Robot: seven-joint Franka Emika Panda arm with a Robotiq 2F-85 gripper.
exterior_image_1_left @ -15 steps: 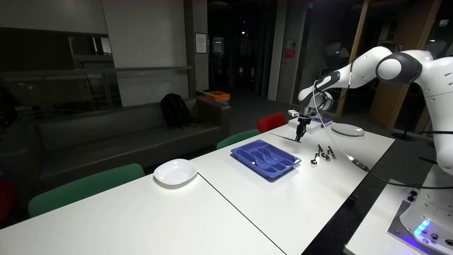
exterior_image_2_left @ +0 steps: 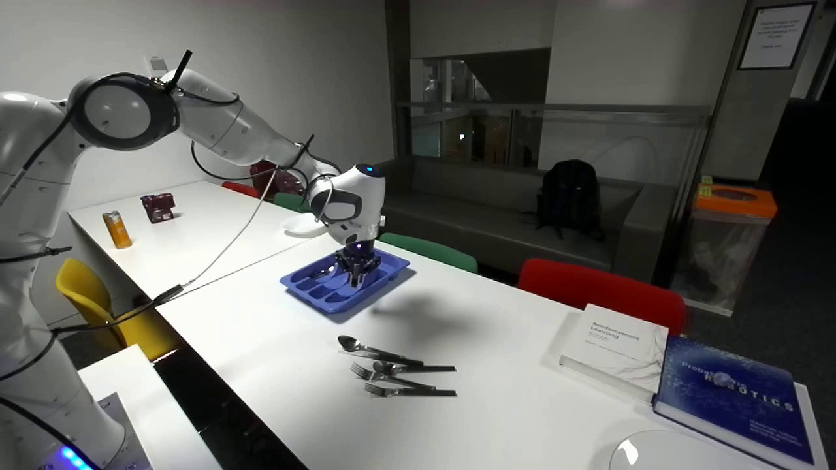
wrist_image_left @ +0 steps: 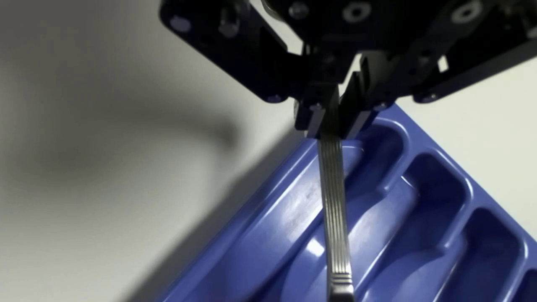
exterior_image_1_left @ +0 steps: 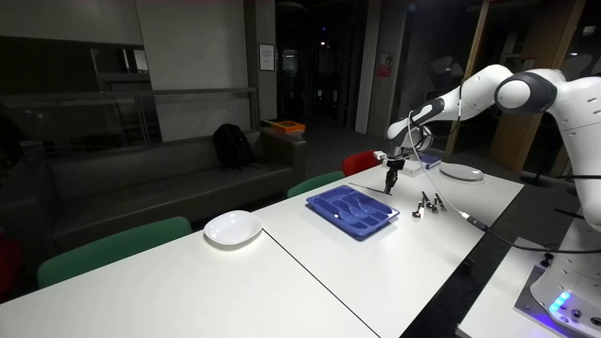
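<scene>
A long, thin silver utensil, seemingly a knife (wrist_image_left: 334, 211), has a ridged metal surface in the wrist view. My gripper is shut on it, one finger on each side. Its far end runs beyond the bottom of that view. In exterior view 1 the utensil (exterior_image_1_left: 366, 187) stretches leftward from the gripper (exterior_image_1_left: 388, 192), above the table near the tray's far right side. The blue cutlery tray (exterior_image_1_left: 356, 230) has several compartments. From exterior view 2 the gripper (exterior_image_2_left: 356, 281) appears in front of part of the tray (exterior_image_2_left: 337, 306).
Several spoons and forks (exterior_image_2_left: 392, 356) lie loose on the white table. Books (exterior_image_2_left: 615, 344) and a plate (exterior_image_1_left: 460, 172) are at the far end. A white bowl (exterior_image_1_left: 232, 227) stands left of the tray. Bare table surrounds the tray.
My gripper has moved left in exterior view 1, carrying the utensil closer to the tray. The tray and loose cutlery have stayed put.
</scene>
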